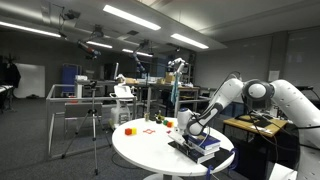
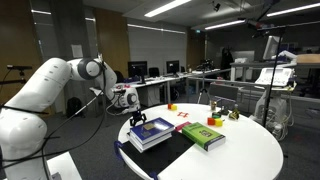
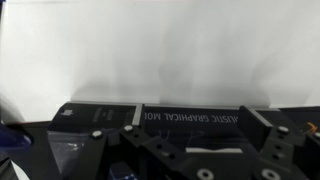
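A pale box-like stack with a blue top (image 2: pixel 155 130) sits on the near left part of the round white table. Beside it, my gripper (image 2: pixel 138 129) hangs low at its far edge. In the wrist view, a dark book spine with white lettering, partly readable as "GRAPHICAL MODEL" (image 3: pixel 185 114), runs below a broad white surface (image 3: pixel 165 50). My two dark fingers stand apart in front of that spine, so the fingers look open. Whether either finger touches the book cannot be made out. A green book (image 2: pixel 203 137) lies apart, to the right of the stack.
Several small red and yellow objects (image 2: pixel 216 122) stand towards the table's far side. A dark area (image 2: pixel 165 160) covers the table in front of the books. The right part of the white table (image 2: pixel 248 145) is clear. Beyond stands a tripod (image 1: pixel 94 125).
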